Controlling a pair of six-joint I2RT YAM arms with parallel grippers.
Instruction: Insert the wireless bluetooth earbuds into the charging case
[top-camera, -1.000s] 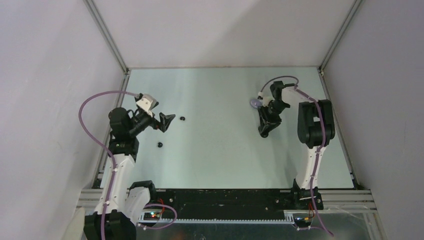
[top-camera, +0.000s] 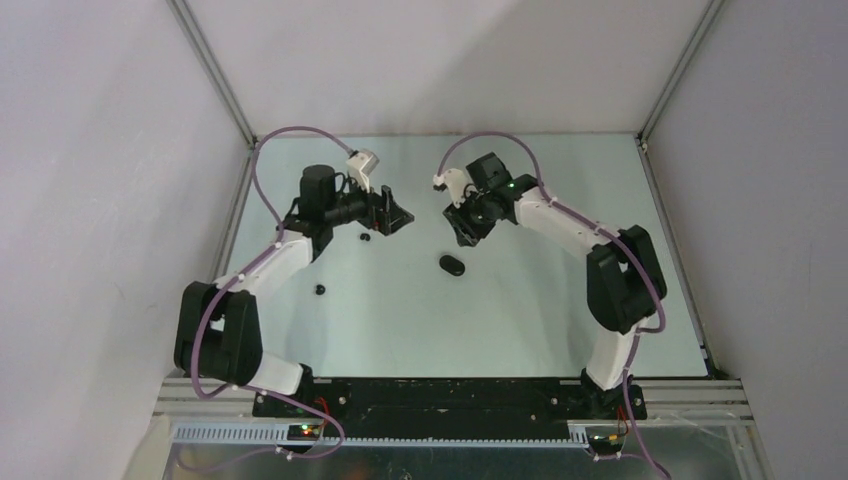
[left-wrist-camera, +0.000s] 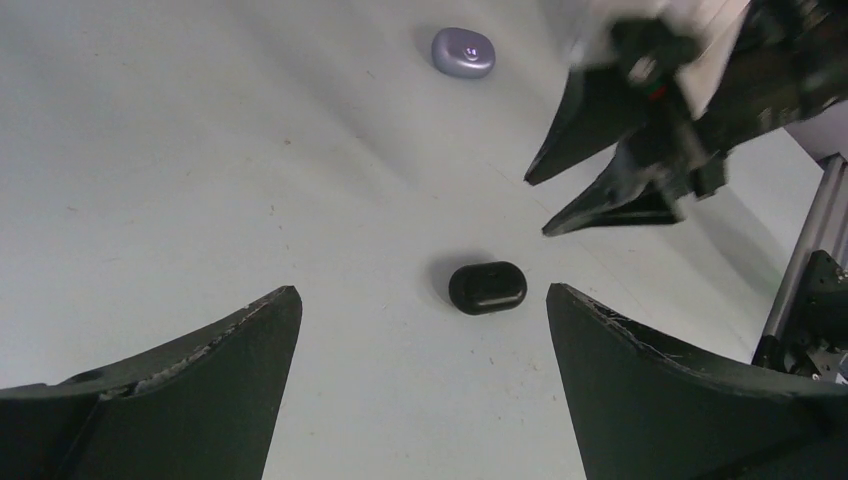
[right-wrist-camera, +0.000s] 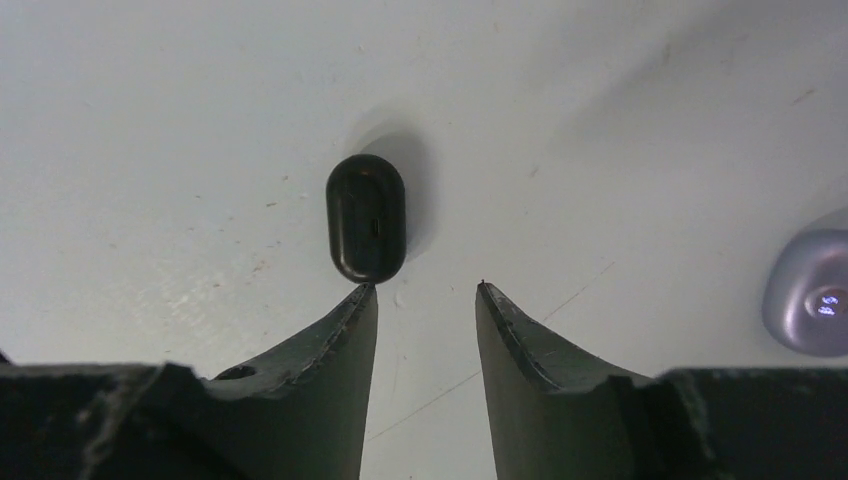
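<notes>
A black pill-shaped charging case (top-camera: 452, 265) lies alone on the middle of the table, also seen in the left wrist view (left-wrist-camera: 487, 287) and right wrist view (right-wrist-camera: 366, 215). Two small dark pieces, likely the earbuds (top-camera: 320, 289) (top-camera: 365, 237), lie at the left. My left gripper (top-camera: 393, 218) stands open above the table, left of and behind the case, nothing between its fingers. My right gripper (top-camera: 462, 230) hangs just behind the case, its fingers apart and empty.
A lilac rounded object lies behind the right arm, also at the edge of the right wrist view (right-wrist-camera: 810, 291). The front of the table is clear; walls border the sides and back.
Both arms have moved inward toward the middle. The black case, earlier under the right gripper at the right, now lies in the middle, clear of the fingers.
</notes>
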